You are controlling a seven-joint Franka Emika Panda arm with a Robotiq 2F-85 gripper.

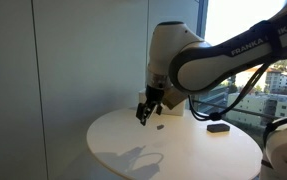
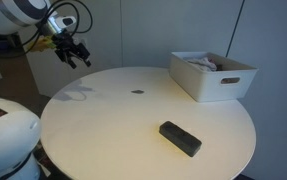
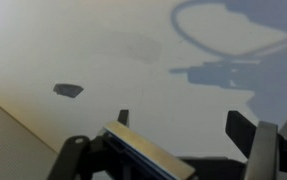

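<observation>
My gripper [image 1: 147,114] hangs in the air above the round white table [image 1: 118,130], and in exterior view 2 the gripper [image 2: 79,63] is over the table's far left edge. In the wrist view its fingers stand wide apart, open, with only tabletop between them. A small flat dark piece [image 2: 137,92] lies on the table, apart from the gripper; the wrist view has this dark piece [image 3: 68,90] to the left of the fingers. A black oblong block [image 2: 180,138] rests on the table's near right part.
A white open box [image 2: 218,88] with greyish cloth [image 2: 200,64] inside stands at the back right of the table in exterior view 2. The table's middle and left are bare except for the small dark piece. Wall panels and a window lie beyond.
</observation>
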